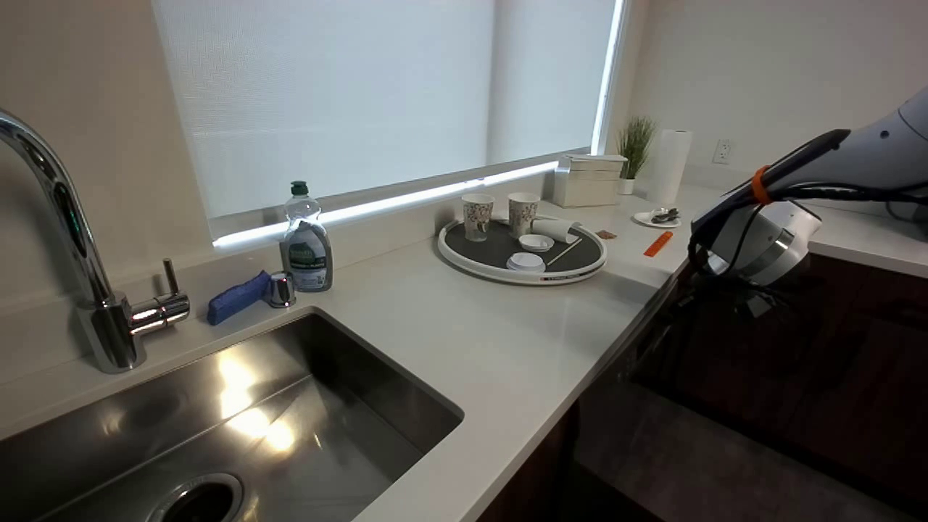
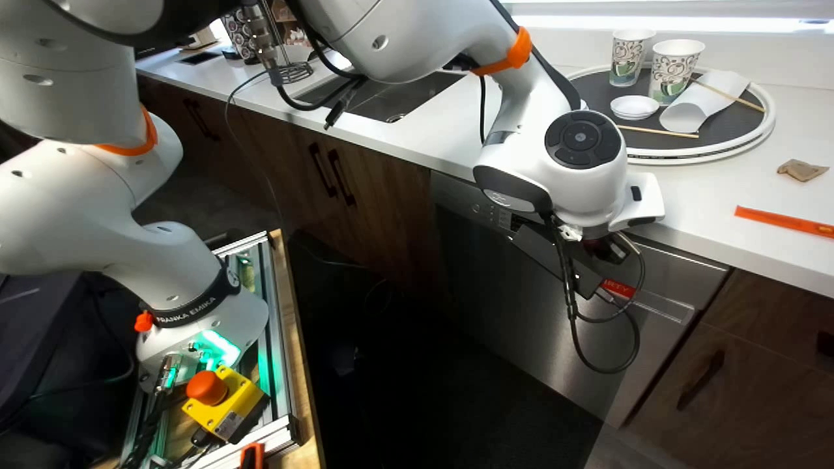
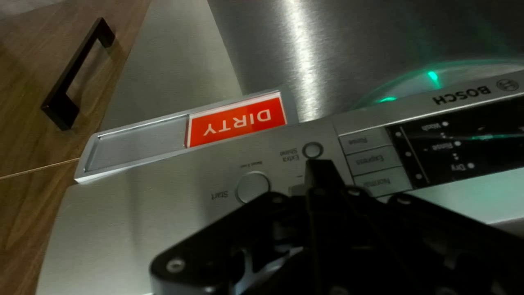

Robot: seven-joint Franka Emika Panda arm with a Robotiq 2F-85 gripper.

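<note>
In the wrist view my gripper is shut, with nothing showing between its fingers. Its dark fingertips stand over the steel control panel of a Bosch dishwasher (image 3: 123, 221), close to the round Extra Shine button (image 3: 312, 150); whether they touch the panel I cannot tell. The round Start button (image 3: 253, 187) lies left of the fingertips. A slider sign (image 3: 137, 142) on the front shows a red DIRTY label (image 3: 237, 120). From the second exterior view, the arm's white hand (image 2: 563, 172) hangs in front of the dishwasher (image 2: 516, 328), below the counter edge; the fingers are hidden there.
Above, the white counter (image 1: 513, 330) carries a round tray (image 1: 452, 252) with paper cups and lids, and an orange strip (image 2: 784, 222). Loose cables (image 2: 610, 367) dangle from the hand. A dark cabinet handle (image 3: 73, 73) sits beside the dishwasher.
</note>
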